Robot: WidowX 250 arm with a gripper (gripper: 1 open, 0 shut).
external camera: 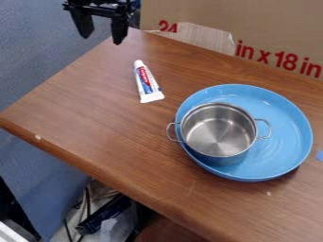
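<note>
At the top left of the camera view my gripper (pixel 101 28) hangs open above the far left edge of the table, its two black fingers apart with nothing seen between them. A white toothpaste tube (pixel 147 82) lies on the wooden table below and to the right of it. On the right, a steel pot (pixel 218 128) with two handles sits in a blue plate (pixel 280 121).
A cardboard box (pixel 259 24) stands along the back of the table (pixel 101 128). The table's left half is mostly bare. Beyond its left edge are a blue-grey surface and some cables and bags lower down.
</note>
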